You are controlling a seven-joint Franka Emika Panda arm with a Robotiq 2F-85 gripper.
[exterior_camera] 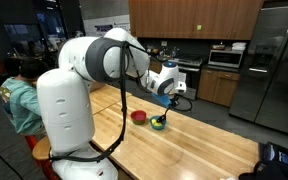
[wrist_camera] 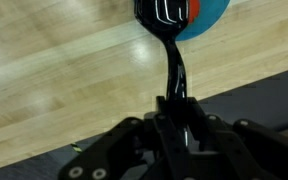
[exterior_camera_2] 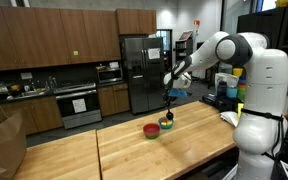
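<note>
My gripper (exterior_camera: 172,98) is shut on the handle of a black spoon-like utensil (wrist_camera: 173,65), which hangs down from it. The utensil's dark head reaches over the teal bowl (wrist_camera: 212,17) at the top of the wrist view. Part of an orange item (wrist_camera: 193,10) shows beside that head. In the first exterior view the teal bowl (exterior_camera: 158,127) sits below the gripper, with yellow and green things in it. Whether the utensil touches the bowl or its contents cannot be told.
A red bowl (exterior_camera: 138,117) stands just left of the teal one on the wooden table (exterior_camera: 194,150). Much of the tabletop toward the front and right is bare. A dark object (exterior_camera: 274,160) lies at the right edge. Someone sits behind the arm (exterior_camera: 22,100) at left.
</note>
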